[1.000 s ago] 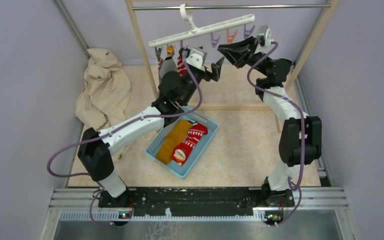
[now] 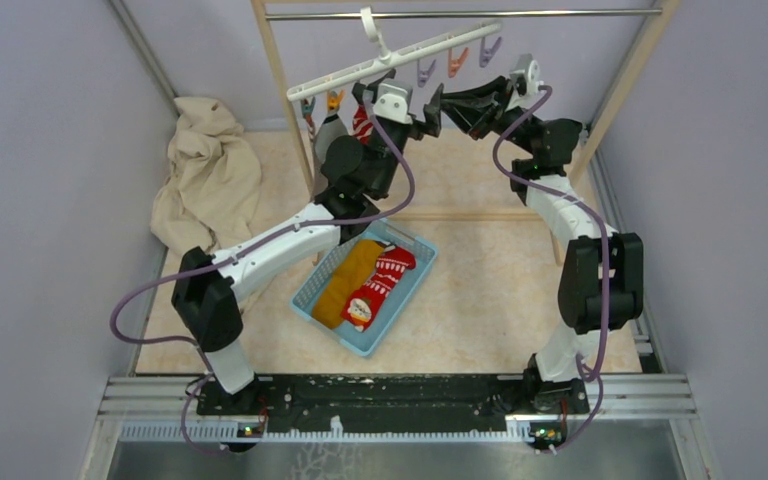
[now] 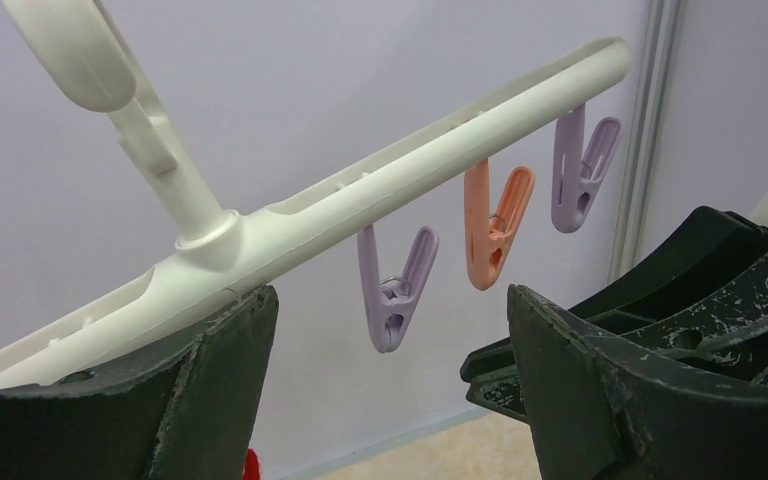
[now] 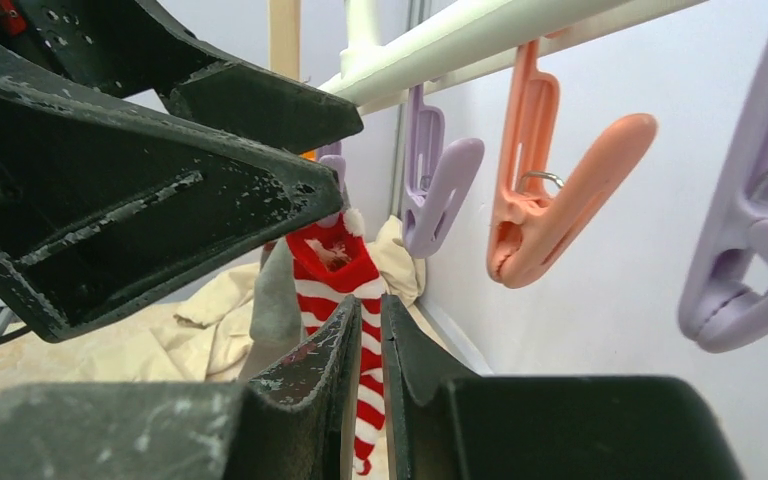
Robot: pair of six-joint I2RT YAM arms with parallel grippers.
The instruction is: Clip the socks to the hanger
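Note:
The white hanger (image 2: 430, 45) carries pastel clips, among them a purple clip (image 3: 392, 305) and an orange clip (image 4: 525, 230). Socks hang at its left end, including a red-white striped one (image 4: 325, 290) and a grey one (image 4: 275, 300). My left gripper is open just under the hanger; the purple clip hangs between and beyond its fingers. My right gripper has its fingers closed together at the right of the left one; what is between them is not visible.
A blue basket (image 2: 312, 325) below holds a mustard sock (image 2: 345, 280) and a red sock (image 2: 385, 275). Beige cloth (image 2: 200, 180) lies at the left. The wooden rack (image 2: 620, 80) frames the space.
My left gripper has moved up and slightly right, toward the right gripper. The hanger has shifted a little left. The right arm has barely moved.

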